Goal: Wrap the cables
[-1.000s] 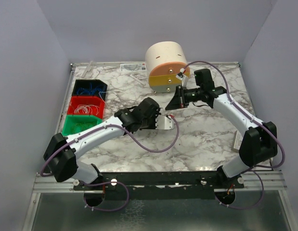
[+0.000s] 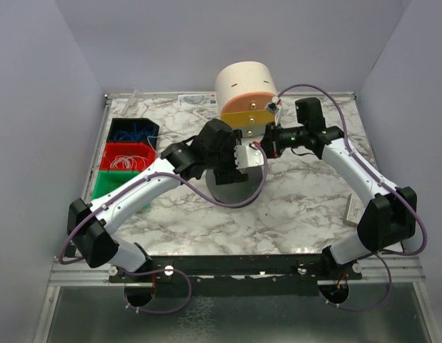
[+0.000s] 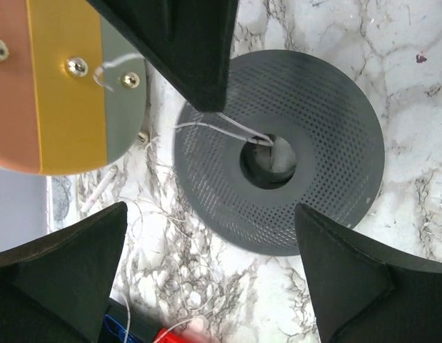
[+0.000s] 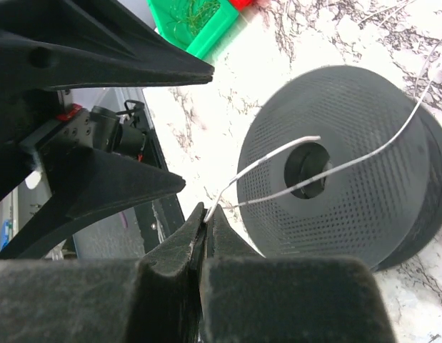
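Note:
A grey spool (image 2: 231, 191) with a perforated face and a central hole sits at mid-table, partly hidden by my left arm in the top view. My left gripper is wide open above it, with nothing between its fingers; the spool's face (image 3: 328, 107) shows beyond them. My right gripper is shut, the thin white cable (image 4: 383, 147) pinched at its tips. From there, one strand reaches the rim of the hole (image 4: 306, 170), while another crosses the spool's face towards the table. How deep the cable enters the hole cannot be told.
Behind the spool stands a large cream drum (image 2: 243, 82) with orange and yellow bands. At left are a black bin (image 2: 156, 128), a red bin (image 2: 106, 156) and a green bin (image 2: 101, 187). The front of the table is clear. Both grippers are close together.
My left gripper has moved back and up from the spool. The spool's round face now shows in the top view, where it was tilted or hidden before. My right gripper has shifted slightly rightward.

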